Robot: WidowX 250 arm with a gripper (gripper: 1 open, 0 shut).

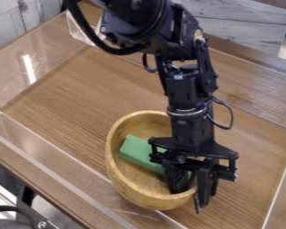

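A yellow bowl (124, 167) sits on the wooden table near its front edge, with a green block (139, 150) lying inside. My black gripper (189, 186) is low over the right side of the bowl, its fingers reaching down at and around the right rim. The fingertips and whatever is between them are dark and overlapping, so I cannot see whether they hold anything.
The wooden tabletop (74, 89) is clear to the left and behind the bowl, and to the right of my arm. A grey wood surface shows at the back. The table's front edge runs along the lower left.
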